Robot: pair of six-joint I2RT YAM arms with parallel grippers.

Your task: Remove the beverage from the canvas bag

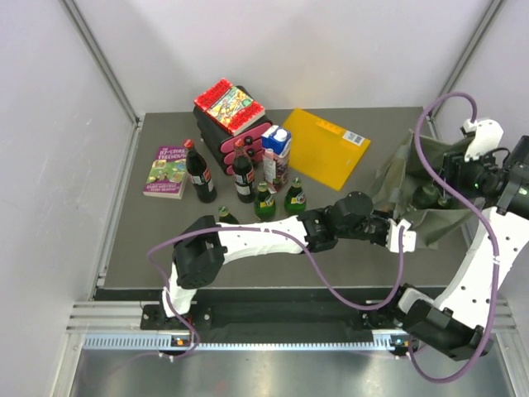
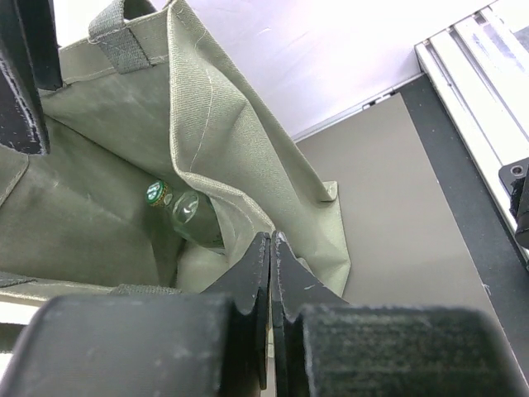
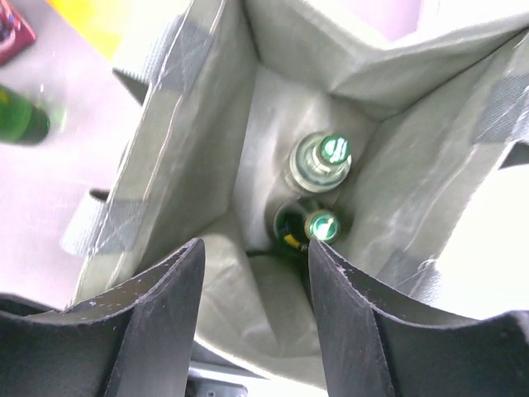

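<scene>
The green canvas bag (image 1: pixel 401 169) stands at the table's right end with its mouth open. Two green-capped bottles show inside in the right wrist view: a clear one (image 3: pixel 318 169) and a darker one (image 3: pixel 291 222) beside it. Above the mouth my right gripper is open, nothing between its fingers, the bottles beyond its tips. My left gripper is shut at the bag's near rim; whether canvas is pinched in its tips I cannot tell. A bottle (image 2: pixel 197 217) lies partly behind the bag's fold in the left wrist view.
Left of the bag stand two cola bottles (image 1: pixel 200 175), several green bottles (image 1: pixel 264 203) and a juice carton (image 1: pixel 275 153). A yellow folder (image 1: pixel 326 149) lies flat behind them. Books and a black box fill the back left; the table's front right is bare.
</scene>
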